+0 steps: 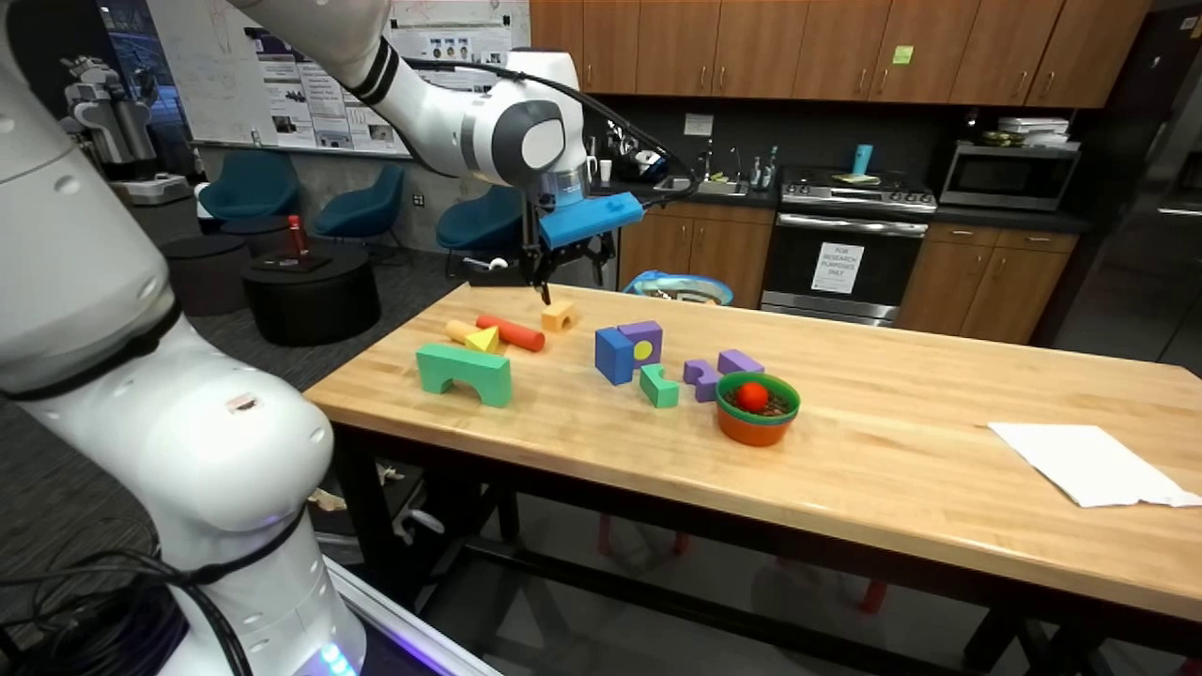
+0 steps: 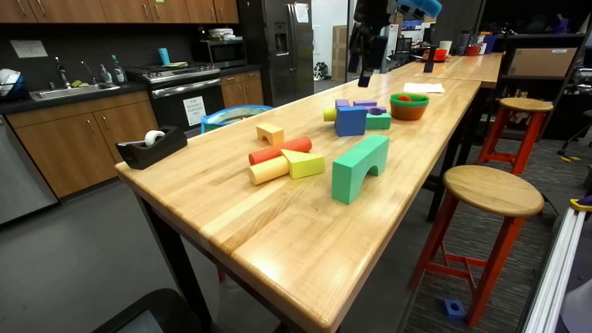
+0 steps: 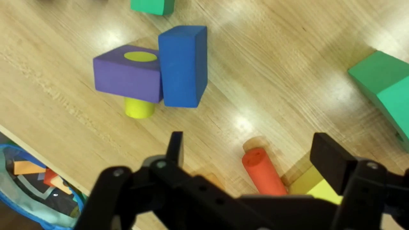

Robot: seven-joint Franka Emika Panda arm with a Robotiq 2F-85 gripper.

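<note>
My gripper is open, its two black fingers wide apart with nothing held between them. In exterior view 1 it hangs above the table's left part. Below it in the wrist view lie a red cylinder (image 3: 263, 172) and part of a yellow triangle (image 3: 324, 189). Farther up stands a blue block (image 3: 178, 69) against a purple block (image 3: 126, 78) with a yellow cylinder (image 3: 138, 108) through its hole. A green arch (image 1: 464, 372) stands near the table's front left. An orange arch block (image 2: 270, 133) and a pale orange cylinder (image 2: 268, 170) show in exterior view 2.
A green bowl stacked in an orange bowl (image 1: 752, 430) holds a red ball (image 1: 752, 395). Purple pieces (image 1: 739, 361) and a green piece (image 1: 659, 387) lie close by. White paper (image 1: 1087, 462) rests at right. A black tape dispenser (image 2: 152, 147) sits at one corner.
</note>
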